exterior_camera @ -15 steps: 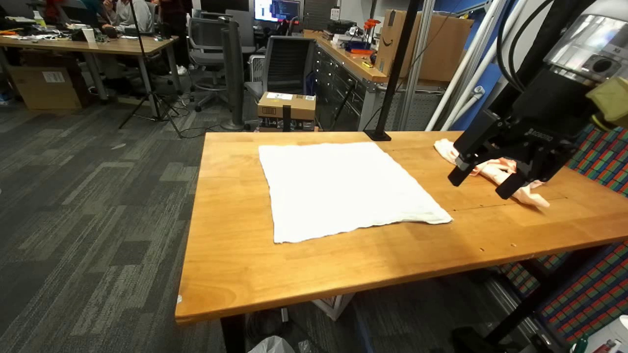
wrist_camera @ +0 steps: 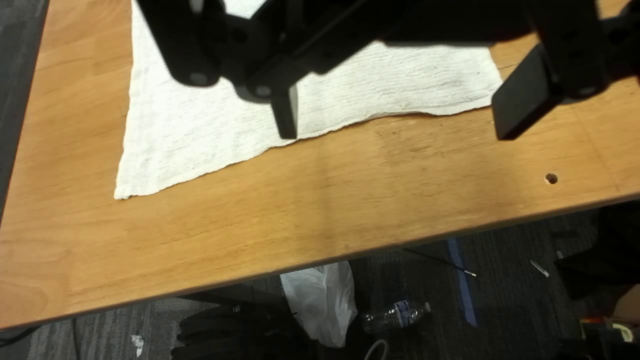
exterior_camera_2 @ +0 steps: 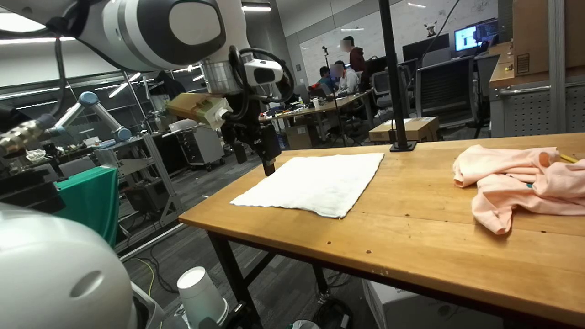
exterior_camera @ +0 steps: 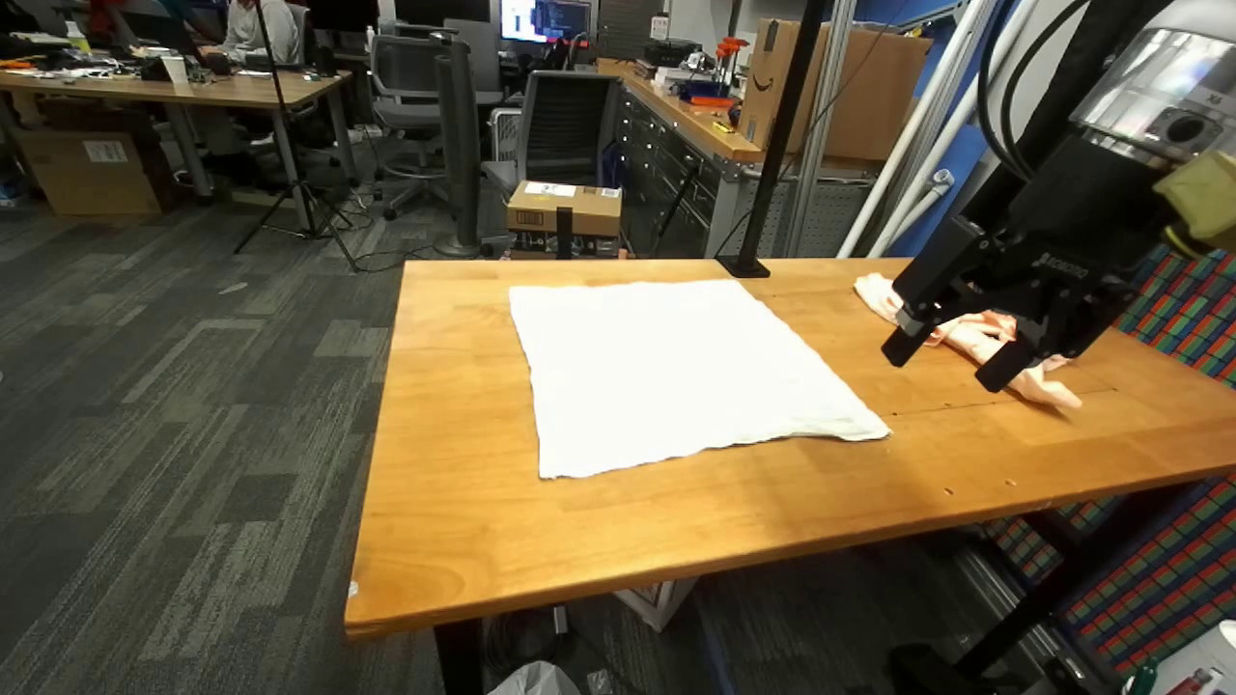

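Note:
A white cloth [exterior_camera: 684,371] lies spread nearly flat on the wooden table [exterior_camera: 463,533], its near edge a little wavy. In the second exterior view the same cloth [exterior_camera_2: 318,183] shows no folds. My gripper [exterior_camera: 944,365] hangs above the table, open, with nothing between its fingers. Seen from the wrist, the gripper has its fingertips wide apart over the near edge of the cloth [wrist_camera: 198,138], without touching it. The upper part of the cloth is hidden there behind the gripper's body.
A crumpled peach cloth [exterior_camera_2: 521,181] lies on the table's other side. A black post [exterior_camera_2: 392,82] rises from the table's far edge. Bare wood surrounds the white cloth, and the table's front edge [wrist_camera: 240,279] runs close by it.
The arm, gripper and cloths stay where they were. Only a person in the background has moved out of sight.

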